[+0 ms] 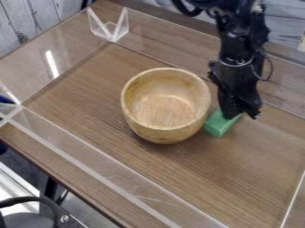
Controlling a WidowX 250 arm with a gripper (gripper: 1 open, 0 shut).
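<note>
A green object (220, 125) lies on the wooden table just right of a large tan wooden bowl (162, 96), partly under the black robot gripper (234, 109). The gripper reaches down from the top right onto the upper end of the green object. Its fingertips are dark and small, so whether they are open or shut cannot be made out.
The wooden table (84, 151) is clear to the left and in front of the bowl. A small clear plastic piece (109, 25) is at the back left. A dark cable or fixture (30, 214) sits at the lower left.
</note>
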